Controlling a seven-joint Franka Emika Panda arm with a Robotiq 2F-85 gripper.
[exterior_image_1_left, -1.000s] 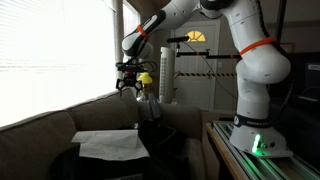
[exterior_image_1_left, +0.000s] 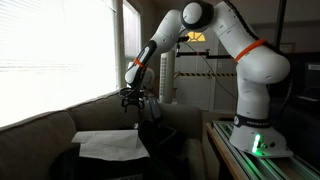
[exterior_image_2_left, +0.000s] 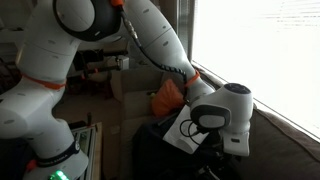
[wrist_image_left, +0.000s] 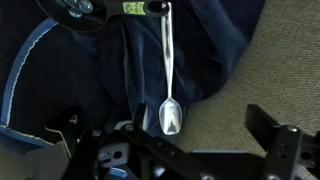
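Observation:
In the wrist view a silver spoon (wrist_image_left: 170, 100) lies on dark blue cloth (wrist_image_left: 215, 45), its bowl towards my gripper. My gripper is open, its fingers spread wide to either side of the bowl, with nothing held between them. A dark round utensil (wrist_image_left: 85, 12) with a short handle and a green label reaches in at the top left, close to the spoon's handle end. From exterior view 1, my gripper (exterior_image_1_left: 131, 99) hangs over the far end of the couch. The spoon cannot be made out in the exterior views.
White sheets (exterior_image_1_left: 110, 144) lie on dark cloth on the couch (exterior_image_1_left: 40, 135). An orange cushion (exterior_image_2_left: 168, 98) rests farther along it. Beige couch fabric (wrist_image_left: 240, 95) is bare on the right of the wrist view. The window wall borders the couch.
The arm has come down towards the couch, and the gripper hangs lower than about a second ago. The white sheets and dark cloth have stayed put.

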